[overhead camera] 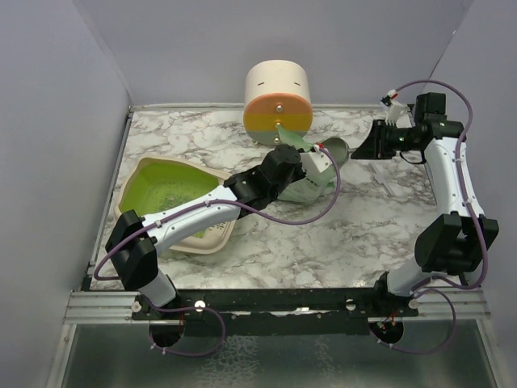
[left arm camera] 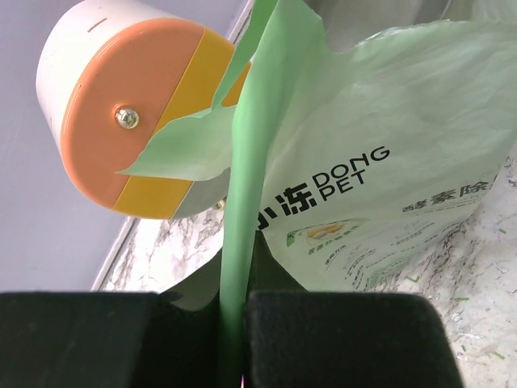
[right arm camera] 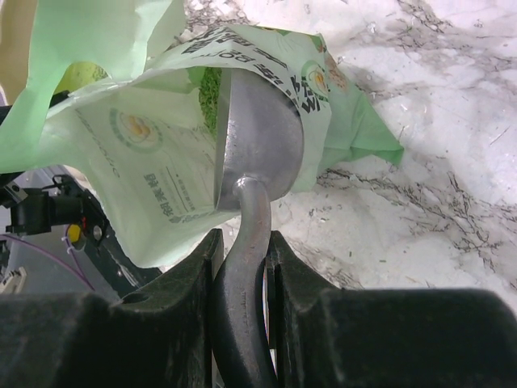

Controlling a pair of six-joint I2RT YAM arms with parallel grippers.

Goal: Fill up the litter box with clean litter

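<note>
The litter bag (left arm camera: 371,121), pale green with DONG PET print, stands mid-table; my left gripper is shut on its upper edge, the green film running between the fingers. My right gripper has the steel scoop's handle between its fingers; the scoop's head (right arm camera: 262,133) is inside the open bag, against green granules (right arm camera: 208,97). The litter box (overhead camera: 153,194), a green tray with beige rim, sits at the table's left, partly behind my left arm, with some granules on its floor.
A white and orange cylindrical container (overhead camera: 275,89) stands at the back middle. The marble table (overhead camera: 339,250) is clear at the front right. A few green bits lie on it near the bag.
</note>
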